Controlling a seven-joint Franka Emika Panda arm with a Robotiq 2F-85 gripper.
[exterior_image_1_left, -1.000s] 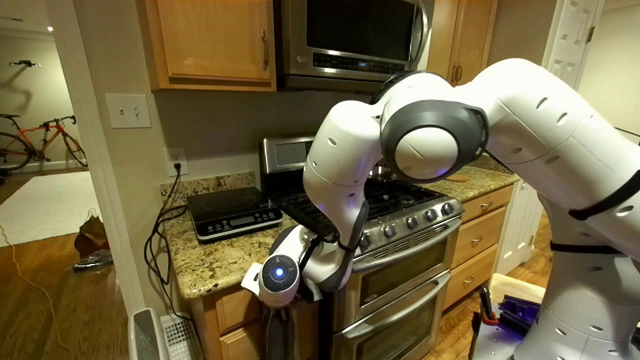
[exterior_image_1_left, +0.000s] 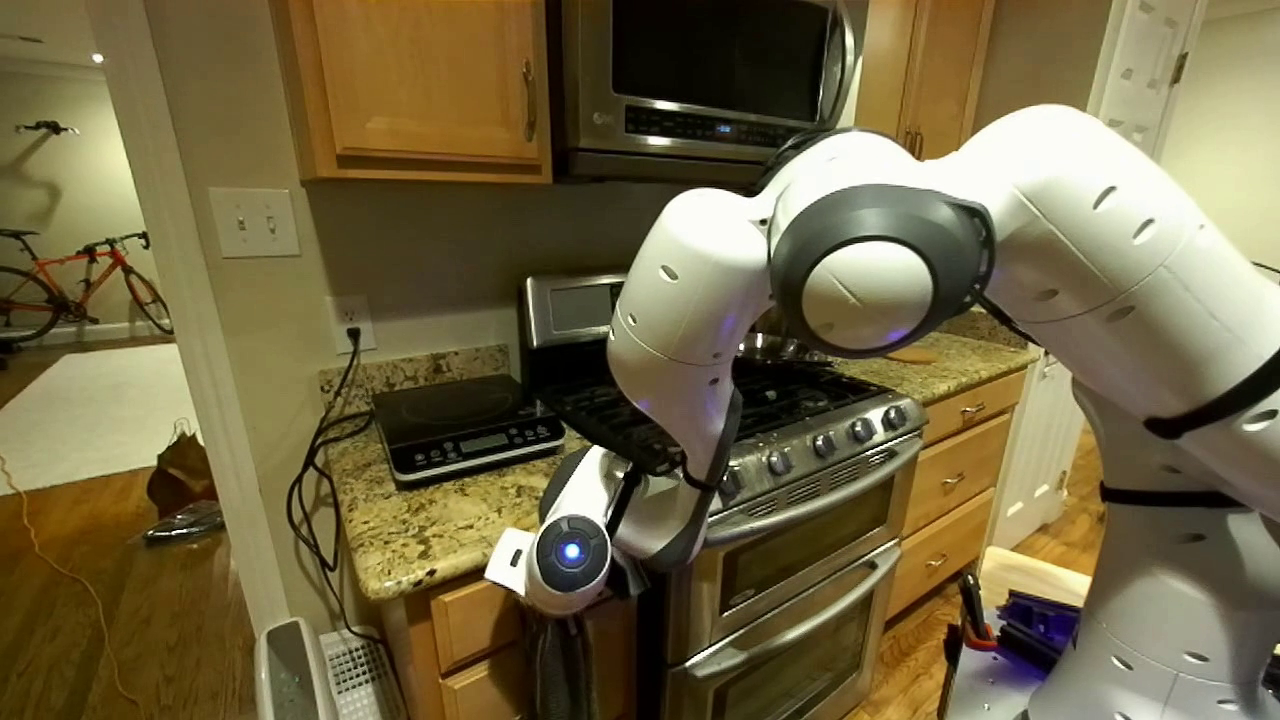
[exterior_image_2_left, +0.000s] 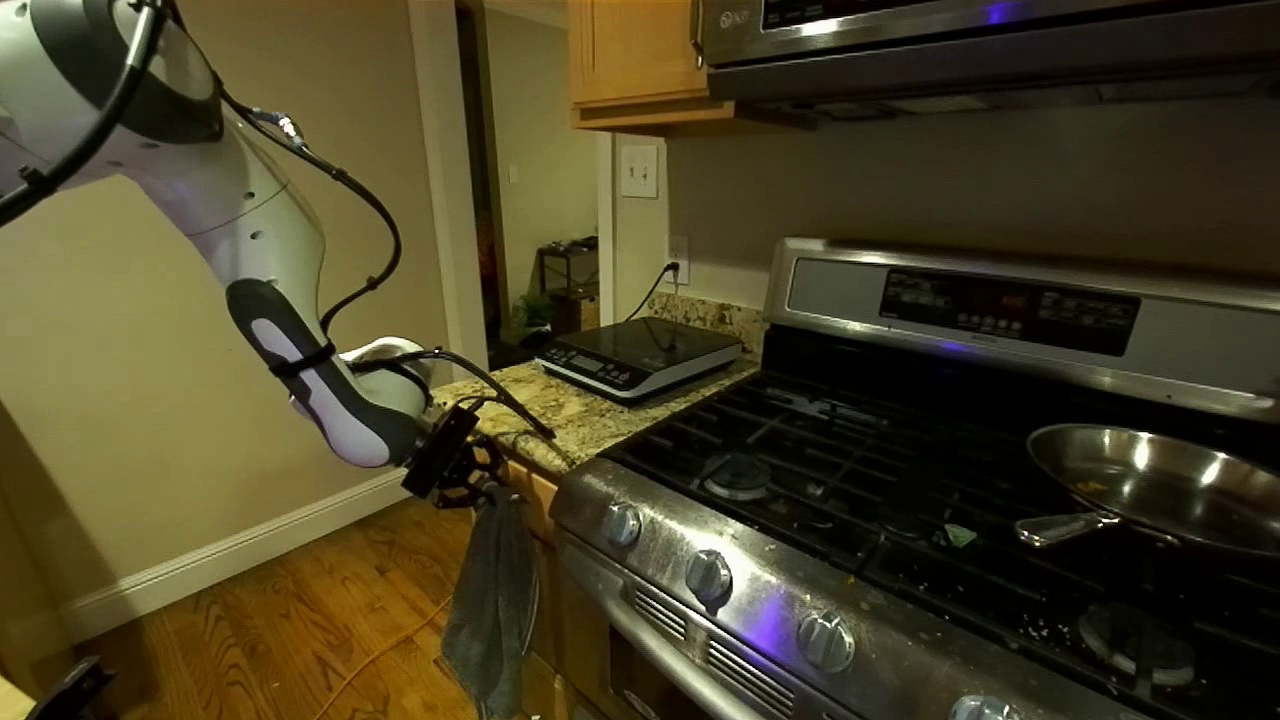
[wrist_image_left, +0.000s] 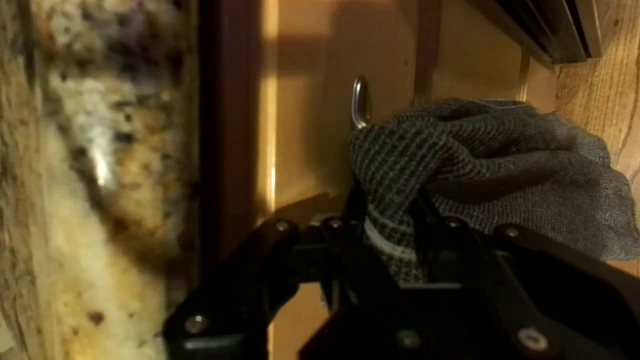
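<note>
A dark grey woven towel (wrist_image_left: 510, 162) hangs in front of the drawer front, gathered at its upper end around the metal drawer handle (wrist_image_left: 360, 102). My gripper is at the bunched top of the towel, one dark finger on each side of it. The fingers stand apart with cloth between them; whether they press on it cannot be told. In exterior view 2 the towel (exterior_image_2_left: 492, 600) drops straight down below the gripper (exterior_image_2_left: 486, 480). From exterior view 1 the arm's wrist hides the fingers, and only part of the towel (exterior_image_1_left: 561, 672) shows.
The granite counter edge (exterior_image_2_left: 540, 438) lies close beside the gripper, with a black cooktop (exterior_image_2_left: 642, 354) on it. To the right is the stove (exterior_image_2_left: 768, 600), bearing a steel pan (exterior_image_2_left: 1176, 480). Open floor (exterior_image_2_left: 252, 624) lies left of the towel.
The wrist has shifted slightly down and to the right in exterior view 1, and the upper arm has risen a little. The towel still hangs beneath the wrist.
</note>
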